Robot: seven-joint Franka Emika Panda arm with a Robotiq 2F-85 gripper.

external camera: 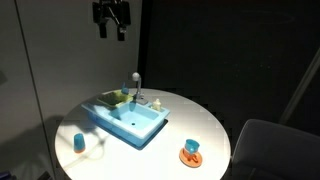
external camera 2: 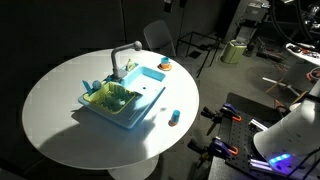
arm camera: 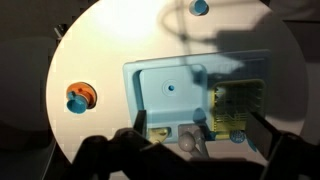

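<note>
My gripper [external camera: 112,32] hangs high above the round white table, its fingers spread wide and nothing between them. Below it lies a light blue toy sink [arm camera: 165,72] with a yellow-green rack [arm camera: 238,97] in one side. A grey faucet [external camera 2: 117,62] stands at the sink's edge, and a small pale yellow bottle [external camera: 156,104] is nearby. On an orange plate [arm camera: 91,92] is a blue cup [external camera: 192,145]. Another blue cup [external camera 2: 175,117] stands alone on the table in front of the sink. In the wrist view, the black fingers cover part of the near side.
The white tabletop [external camera 2: 80,55] has bare room around the sink and between it and the plate. A dark chair [external camera: 270,145] stands right of the table. Something blue [external camera 2: 96,85] rests at the rack.
</note>
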